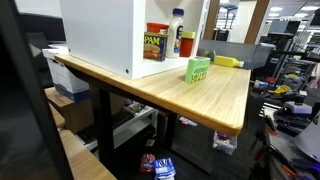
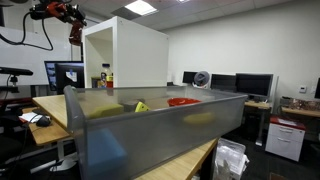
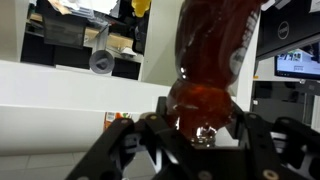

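Observation:
A glossy dark reddish-brown bottle [image 3: 212,45] fills the upper right of the wrist view. My gripper is shut on it, around its red lower end. In exterior view 2 the gripper [image 2: 72,14] is high at the upper left, beside the top of the white shelf unit [image 2: 144,55], and the reddish-brown bottle [image 2: 76,33] hangs below it. Exterior view 1 does not show the gripper.
On the wooden table [image 1: 215,98] stand a green box [image 1: 197,69] and a lying yellow bottle [image 1: 228,61]. The shelf holds a SPAM can [image 1: 154,46], a white bottle [image 1: 175,27] and a red-lidded jar [image 1: 187,45]. A grey bin [image 2: 165,142] contains a red item [image 2: 183,101].

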